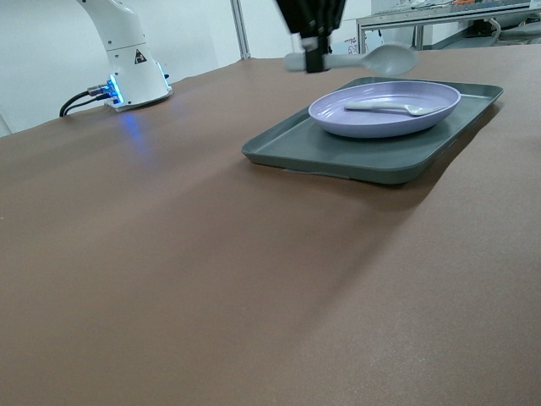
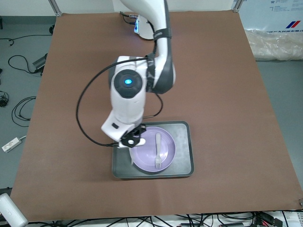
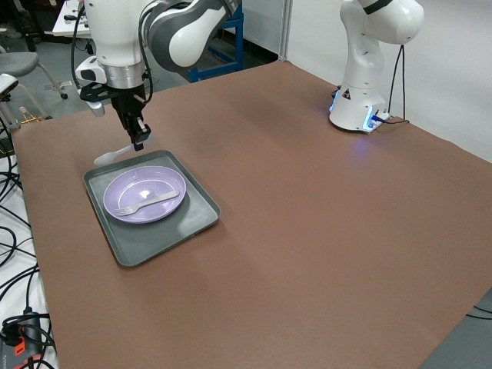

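A white arm holds its black gripper above the tray's edge, shut on a pale spoon, which also shows as a spoon in the right view. Below and beside it, a lilac plate sits on a grey-green tray, with a white fork lying across the plate. In the left view the wrist housing mostly hides the gripper and spoon.
The brown table is clear around the tray. The arm's own white base with cables stands at the far edge. Cables and equipment lie beyond the table's edges.
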